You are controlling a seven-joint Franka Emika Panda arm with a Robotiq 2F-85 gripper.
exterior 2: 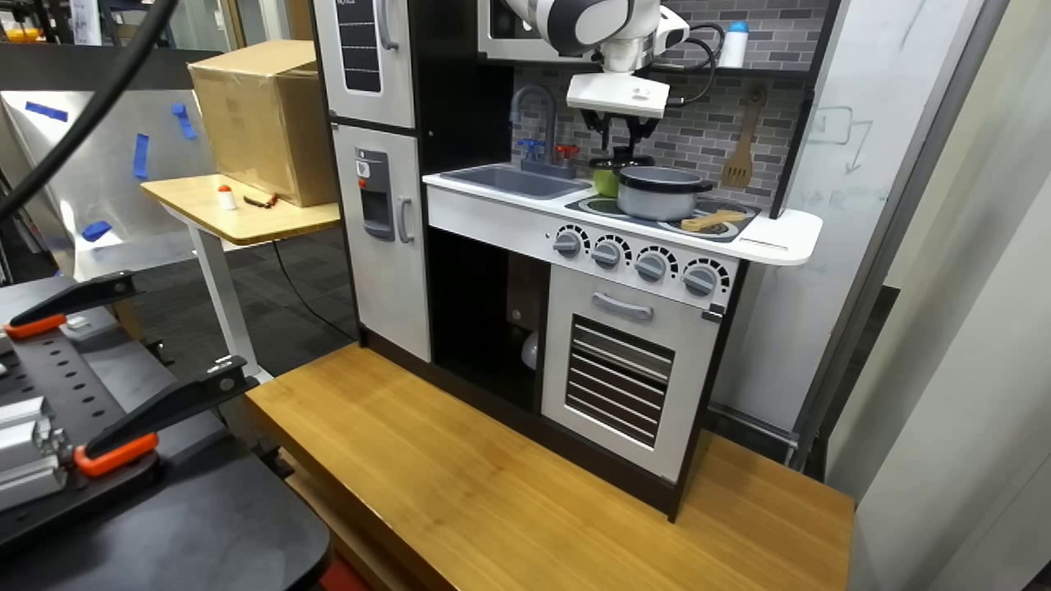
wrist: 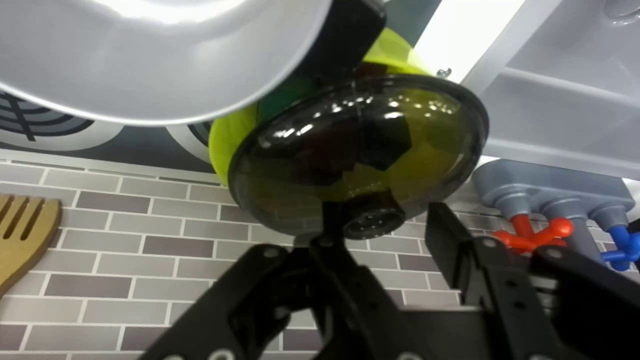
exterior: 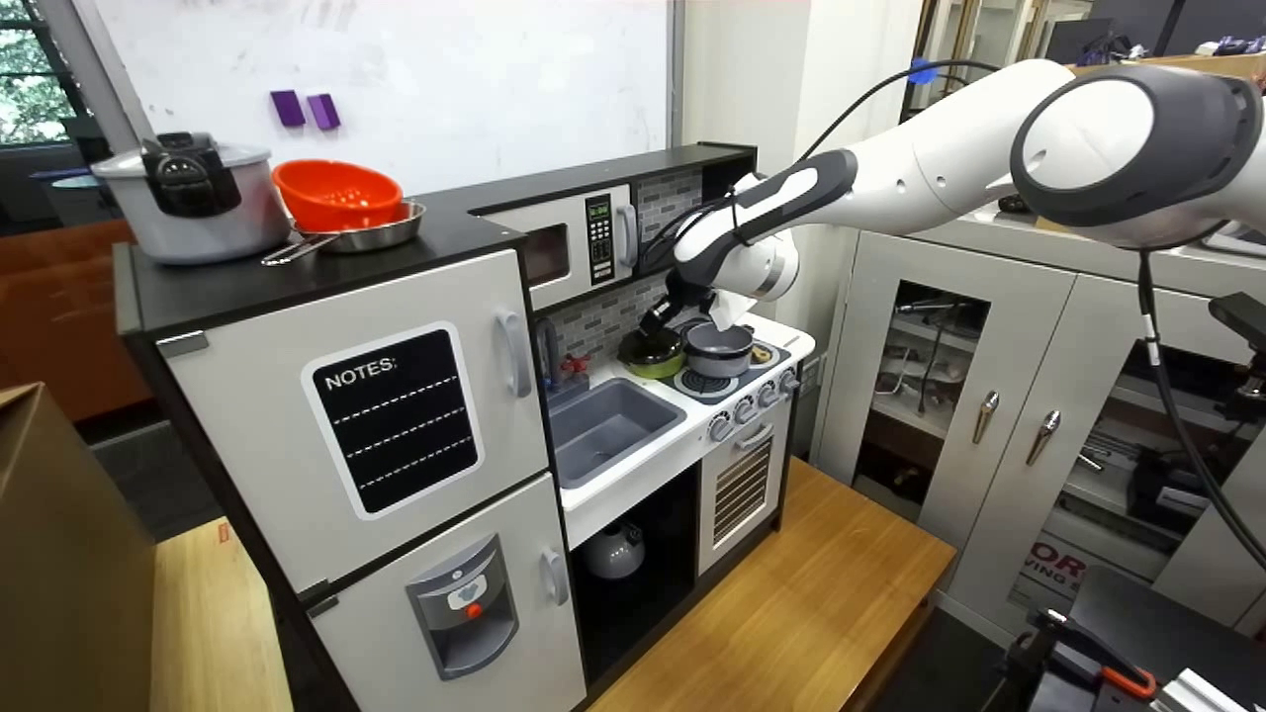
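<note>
In the wrist view a dark see-through glass lid (wrist: 420, 138) sits tilted in view over a lime-green pot (wrist: 231, 135). Its black knob (wrist: 375, 223) lies between the fingers of my gripper, nearer the left one. A gap shows between the knob and the right finger, so the fingers are part open. Exterior view 1 has the gripper (exterior: 656, 318) reaching down over the lidded green pot (exterior: 653, 366) at the back of the stove. From the front, the green pot (exterior 2: 603, 182) is partly hidden behind a grey pot (exterior 2: 658, 200).
The grey pot (exterior: 718, 348) stands close beside the green one. Beside the stove are the sink (exterior: 611, 433) and its red tap handle (wrist: 537, 234). A wooden spatula (exterior 2: 741, 148) hangs on the tiled wall, and a wooden utensil (exterior 2: 713, 221) lies by the grey pot.
</note>
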